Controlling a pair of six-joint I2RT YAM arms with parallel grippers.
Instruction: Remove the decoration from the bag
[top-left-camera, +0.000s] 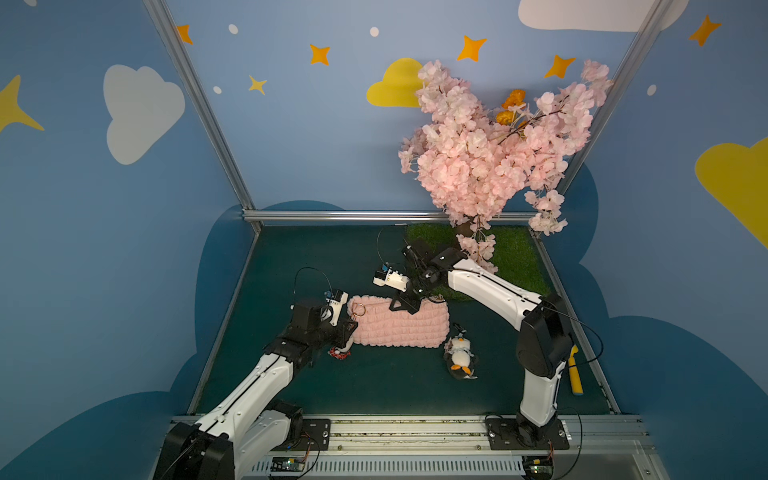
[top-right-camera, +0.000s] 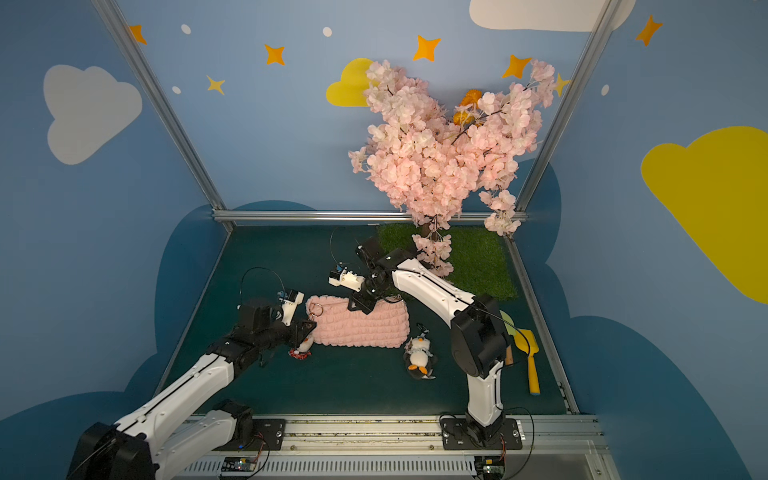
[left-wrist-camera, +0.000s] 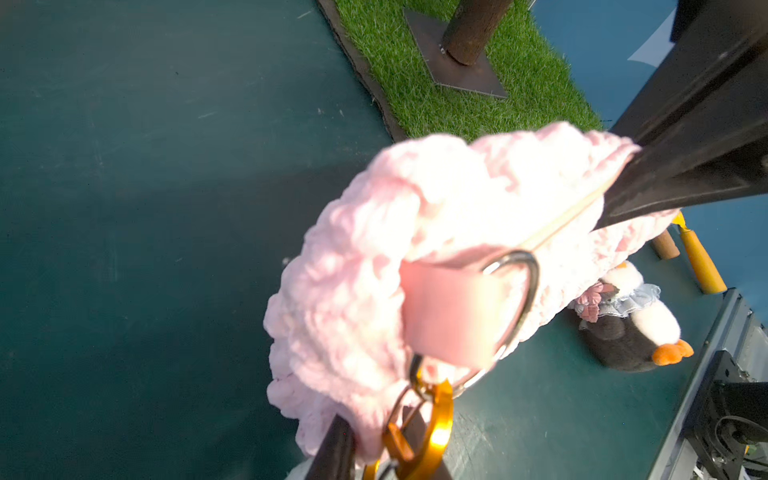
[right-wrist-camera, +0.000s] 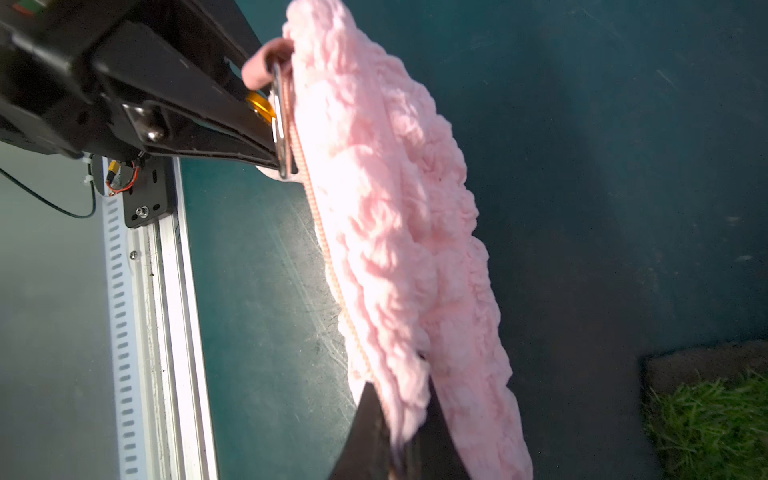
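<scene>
A pink puffy bag (top-left-camera: 404, 326) lies between my grippers. At its left end, in the left wrist view, a pink tab (left-wrist-camera: 448, 312) carries a metal ring with a gold clasp (left-wrist-camera: 436, 428). My left gripper (top-left-camera: 345, 328) is at that clasp; whether it grips it is unclear. A small white-and-red decoration (top-right-camera: 302, 347) hangs or lies below it, partly hidden. My right gripper (top-left-camera: 404, 305) is shut on the bag's top edge, whose fabric (right-wrist-camera: 404, 392) sits between its fingers in the right wrist view.
A penguin plush (top-left-camera: 460, 356) lies right of the bag. A yellow tool (top-right-camera: 532, 364) lies at the right edge. A blossom tree (top-left-camera: 488, 160) stands on grass (top-left-camera: 516, 264) at the back right. The back left floor is clear.
</scene>
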